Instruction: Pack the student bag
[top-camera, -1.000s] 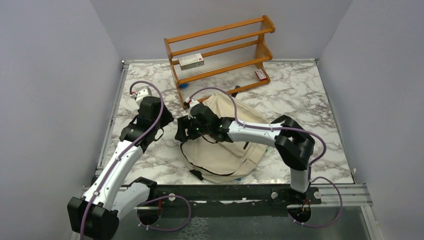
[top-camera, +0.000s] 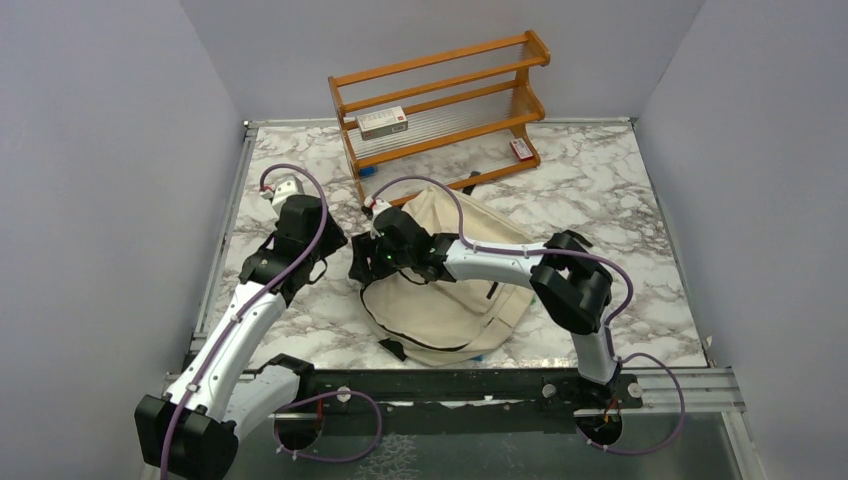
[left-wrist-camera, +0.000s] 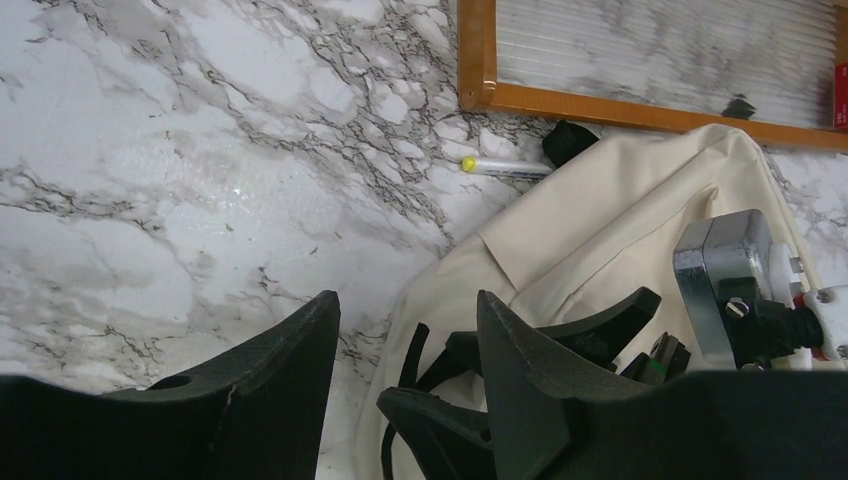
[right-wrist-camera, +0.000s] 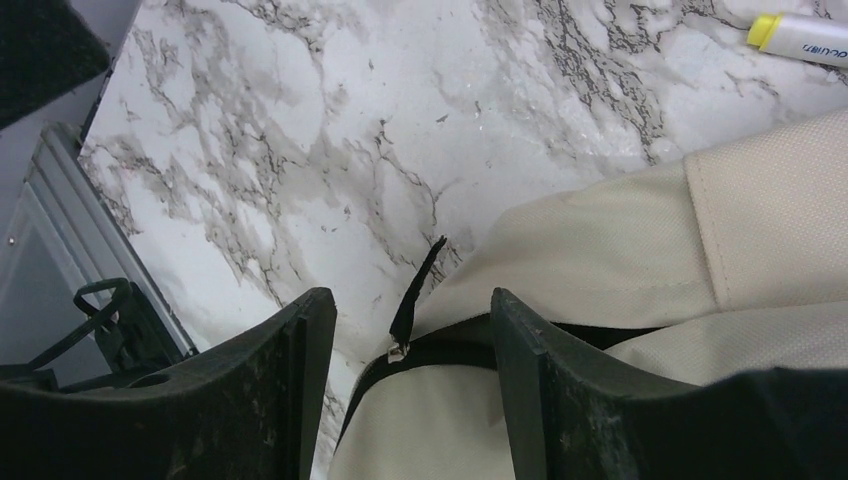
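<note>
The cream bag lies on the marble table, its black zipper edge curving along its left and front sides. In the right wrist view a black zipper pull stands up at the bag's corner. My right gripper is open over that corner; the pull shows in the gap between its fingers, apparently touching neither. My left gripper is also open, left of the bag and close by the right one. From the left wrist, the right gripper's dark fingers partly cover the bag corner.
A wooden rack at the back holds a white box and a small red box. Between rack and bag lies a yellow-capped marker. Table on the right is bare. Both grippers are close together.
The right arm has shifted left, its elbow most clearly, and its gripper has moved slightly at the bag's corner. My left arm and the bag look unmoved.
</note>
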